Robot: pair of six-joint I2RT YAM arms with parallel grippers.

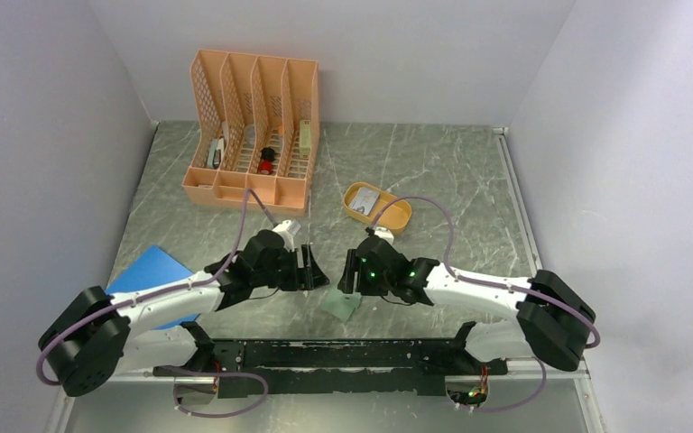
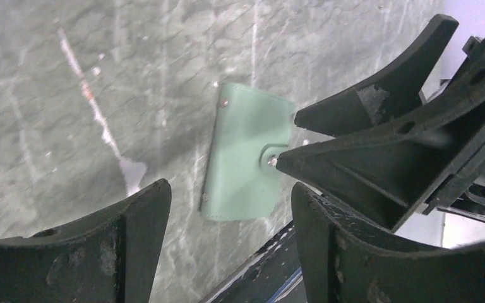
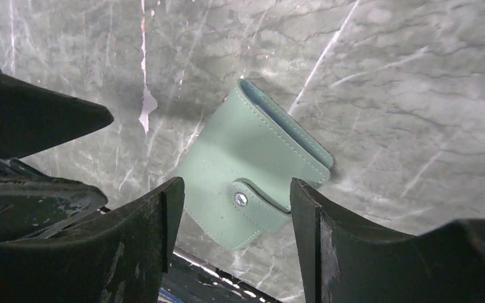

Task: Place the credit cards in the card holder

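Observation:
On the table between the two arms lies the pale green card holder (image 1: 341, 305), with its snap tab (image 3: 257, 203) fastened. Its short end at the upper right in the right wrist view gapes a little; whether cards are inside cannot be seen. My left gripper is open and empty, a little off the holder. My right gripper also stands open above the holder, nothing between its fingers. In the left wrist view the right gripper's fingers (image 2: 366, 104) cover part of the holder's side. A pale card-like piece (image 1: 364, 200) lies in the yellow tray (image 1: 392, 217).
A peach divided rack (image 1: 280, 193) with several small items stands at the back left. A blue sheet (image 1: 152, 271) lies at the left, partly under the left arm. The table's right side (image 1: 469, 198) is clear.

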